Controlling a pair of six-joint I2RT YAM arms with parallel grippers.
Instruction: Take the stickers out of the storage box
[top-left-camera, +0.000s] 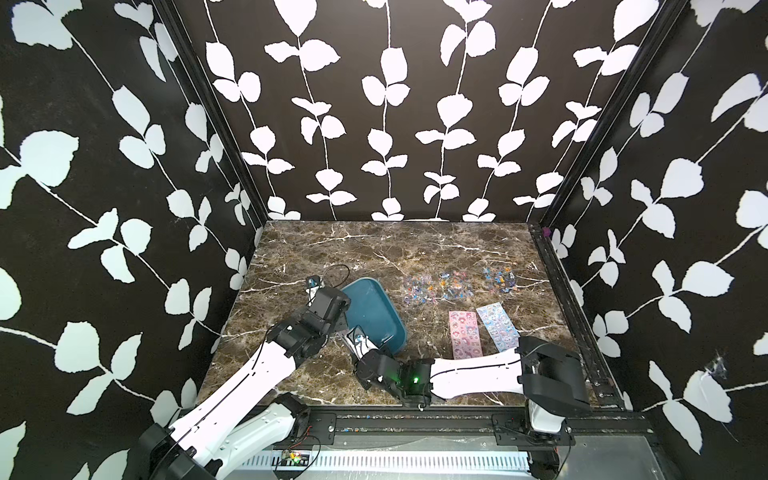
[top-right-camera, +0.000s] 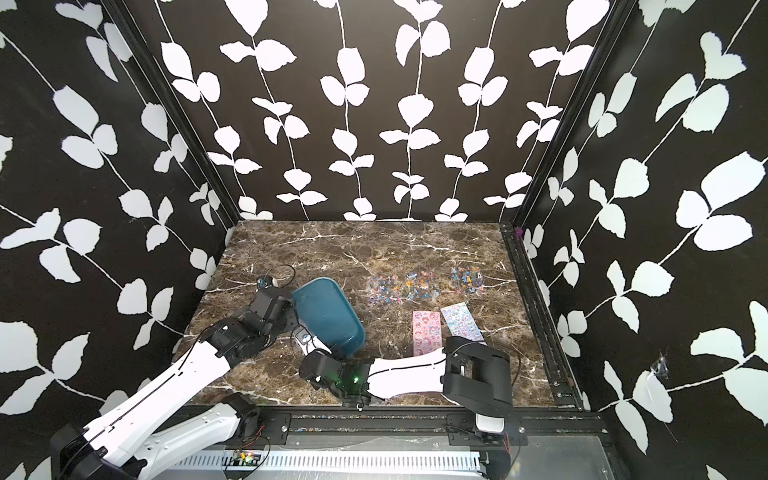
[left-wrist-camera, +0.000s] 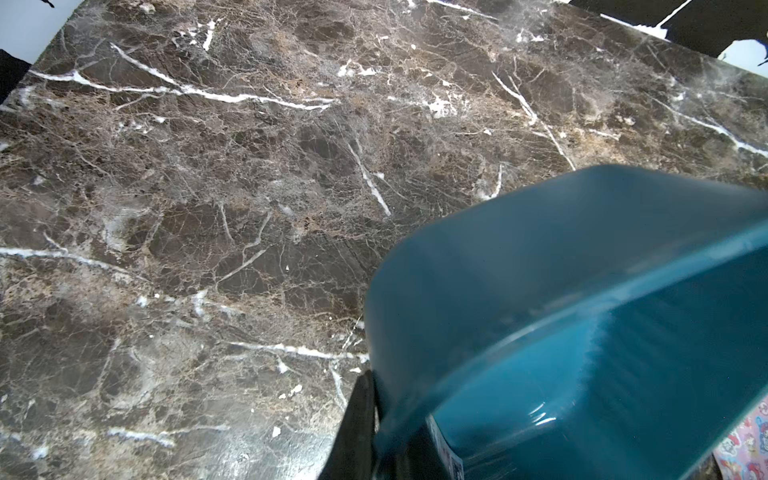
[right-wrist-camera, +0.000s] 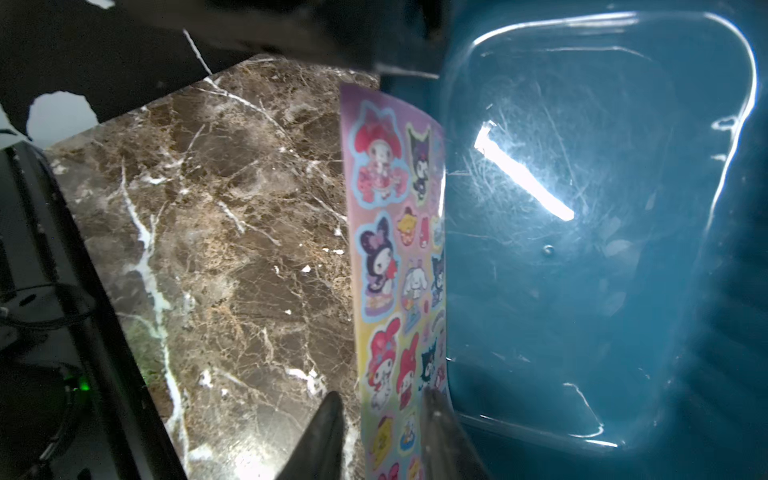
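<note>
The blue storage box (top-left-camera: 374, 308) is held tilted by my left gripper, which is shut on its rim in the left wrist view. A pastel sticker sheet (right-wrist-camera: 396, 264) with cartoon characters stands along the box's side in the right wrist view. The fingertips of my right gripper are apart at either side of this sheet's lower part; whether they touch it is unclear. In both top views the arms hide much of the box's near end.
A pink sheet (top-left-camera: 464, 334) and a light blue sheet (top-left-camera: 496, 324) lie right of the box, with scattered loose stickers (top-left-camera: 436, 288) behind them. The table (top-left-camera: 400, 240) is clear along the back.
</note>
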